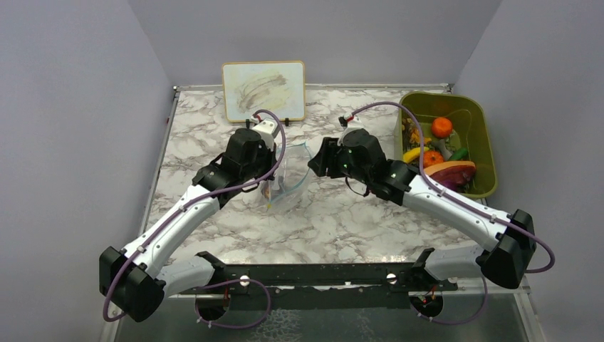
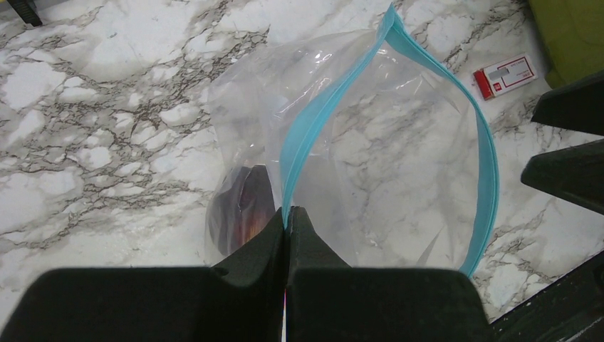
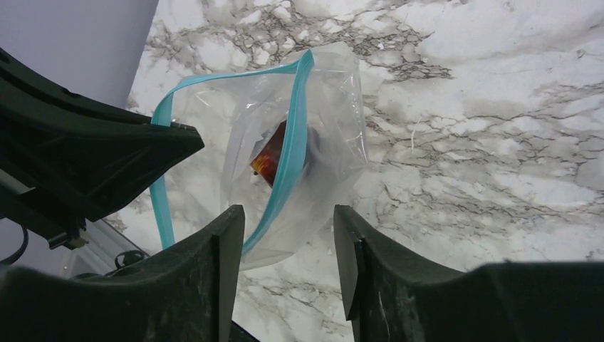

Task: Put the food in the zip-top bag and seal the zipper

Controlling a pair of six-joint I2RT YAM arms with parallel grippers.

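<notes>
The clear zip top bag (image 1: pixel 290 171) with its blue zipper rim (image 2: pixel 486 192) stands gaping between my two grippers. Inside, a dark brown food item shows through the plastic; in the right wrist view the food (image 3: pixel 271 155) looks reddish brown. My left gripper is shut on the bag's rim, the blue strip running in between its fingertips. My right gripper is open, with no bag edge clamped between its fingers. In the left wrist view, the right gripper's parted fingers (image 2: pixel 570 107) stand just beyond the rim's opposite side, apart from it.
An olive bin (image 1: pixel 487 142) with fruit and vegetables stands at the right. A small red and white box (image 2: pixel 507 75) lies near it. At the back leans a whiteboard (image 1: pixel 263 89). The marble tabletop in front of the bag is clear.
</notes>
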